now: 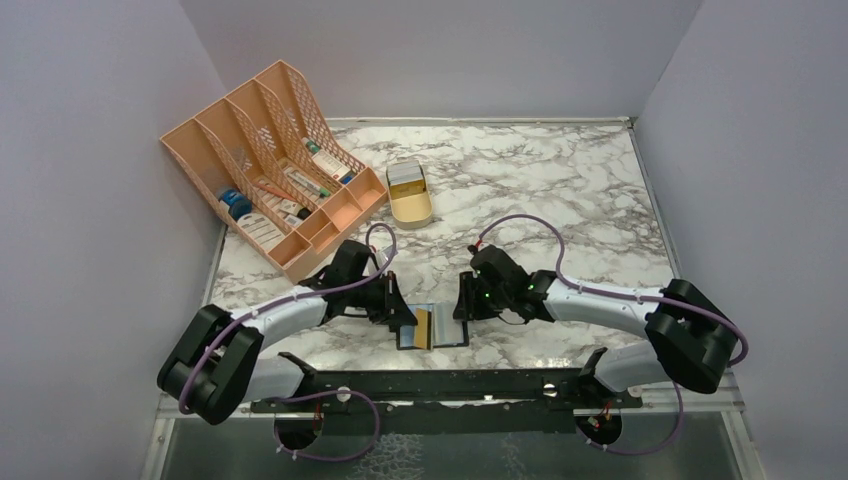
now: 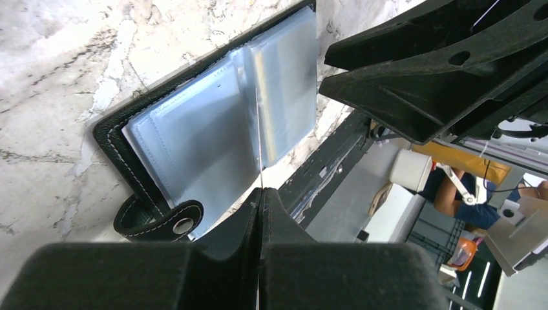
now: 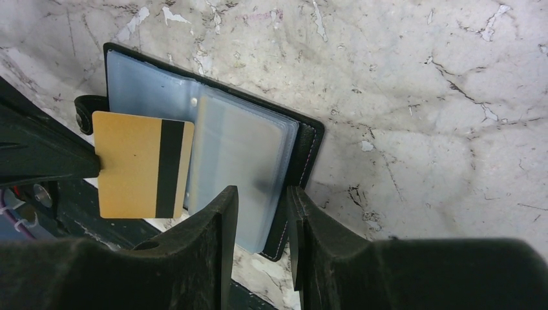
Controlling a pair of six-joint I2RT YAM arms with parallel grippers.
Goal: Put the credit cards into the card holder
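Note:
An open black card holder (image 1: 449, 342) with clear bluish sleeves lies flat on the marble table; its snap strap (image 2: 184, 225) shows in the left wrist view. My left gripper is shut on a gold card with a black stripe, seen edge-on in the left wrist view. The card stands over the holder, its striped end beside the near edge of the right-hand sleeves (image 3: 242, 155). Whether its edge is inside a sleeve, I cannot tell. My right gripper is partly open at the holder's right border, with a gap between its fingertips.
A yellow box (image 1: 411, 208) with a stack of cards stands farther back. At the back left is a peach organizer (image 1: 285, 165) holding tubes and bottles. The table's right and back right are clear.

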